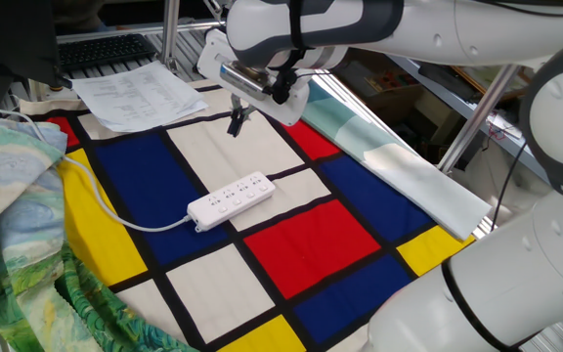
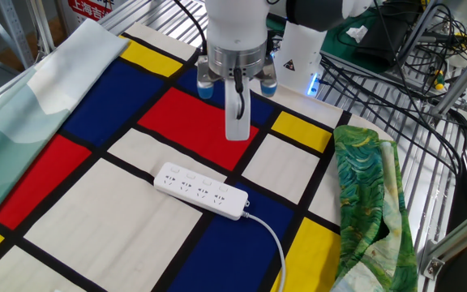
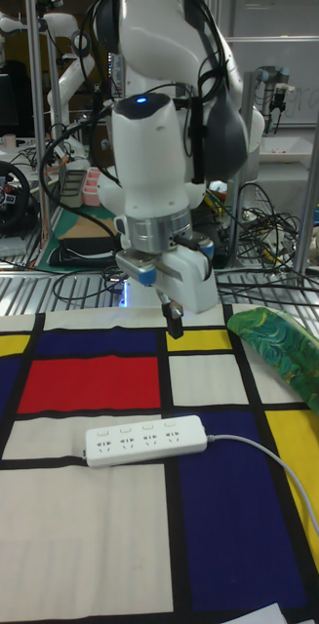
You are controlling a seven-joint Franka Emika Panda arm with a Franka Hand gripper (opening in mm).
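My gripper (image 1: 236, 125) hangs in the air above the patterned cloth, its dark fingers close together and nothing visible between them. In exterior view 3 the dark fingertips (image 3: 175, 331) point down, behind a white power strip (image 3: 146, 440). In exterior view 2 the hand is seen edge-on and hides the fingers. The power strip (image 1: 231, 200) lies flat on the cloth, sockets up, apart from the gripper. Its white cable (image 2: 275, 237) runs off from one end.
A Mondrian-style cloth (image 1: 218, 293) of coloured blocks covers the table. Paper sheets (image 1: 138, 96) lie at the far edge, a folded pale green cloth (image 1: 389, 156) along one side, and a green painted cloth (image 2: 366, 174) opposite. Cables (image 2: 396, 105) lie on the rack beside the base.
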